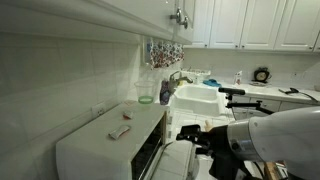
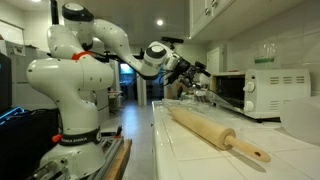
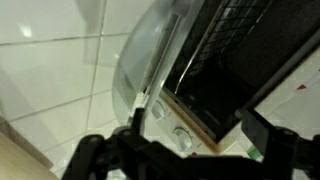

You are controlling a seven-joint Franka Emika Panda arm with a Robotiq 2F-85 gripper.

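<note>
A white toaster oven (image 1: 100,145) stands against the wall, and its front with knobs shows in exterior view 2. In the wrist view, its dark oven interior (image 3: 220,75) with a wire rack is visible, and the glass door (image 3: 150,60) stands open, tilted outward. My gripper is just outside the oven front, with its fingers (image 3: 262,132) spread wide and nothing visible between them. In exterior view 1 the gripper (image 1: 200,138) is beside the oven's open side. Whether it touches the door cannot be told.
A wooden rolling pin (image 2: 215,132) lies on the white tiled counter (image 2: 190,160). Small items (image 1: 120,131) rest on the oven top. Farther along the counter are a green-tinted container (image 1: 146,92) and a sink (image 1: 195,98). Cabinets (image 1: 110,12) hang overhead.
</note>
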